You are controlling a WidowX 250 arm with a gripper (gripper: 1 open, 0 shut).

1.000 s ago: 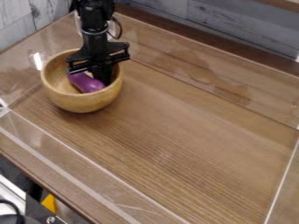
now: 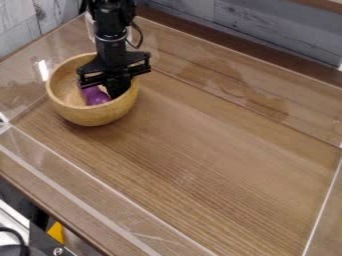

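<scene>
A yellow-tan bowl (image 2: 94,113) stands on the left side of the wooden table, with a purple object (image 2: 95,95) inside it. My black gripper (image 2: 111,82) reaches down from the top left into the bowl, over the purple object and partly hiding it. Its fingertips are small and dark here, so I cannot make out whether anything is between them.
The table is bare to the right and in front of the bowl. A pale wall runs along the back and left. Something black with a yellow part (image 2: 56,229) sits beyond the table edge at bottom left.
The gripper has shifted slightly right and lower within the bowl, and less of the purple object shows than before.
</scene>
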